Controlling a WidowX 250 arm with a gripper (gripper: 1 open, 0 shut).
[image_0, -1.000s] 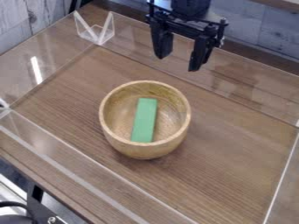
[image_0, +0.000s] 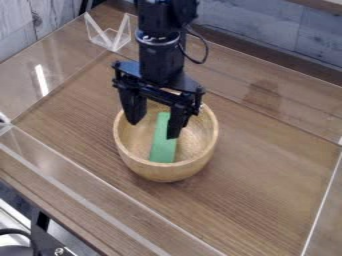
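Note:
My gripper (image_0: 159, 104) hangs over a round tan bowl (image_0: 201, 155) in the centre of the camera view. It is open, its two dark fingers apart above the bowl's rim. A green block (image_0: 164, 145) lies in the bowl, upright along its length and partly hidden at the top by the gripper.
Wooden table (image_0: 261, 190) is clear to the right and left of the bowl. White objects stand at the table's upper-left edge, and a light border runs along the back and right.
My gripper has come down and toward the front of the table from the back, and is now over the bowl. The bowl and green block look unmoved.

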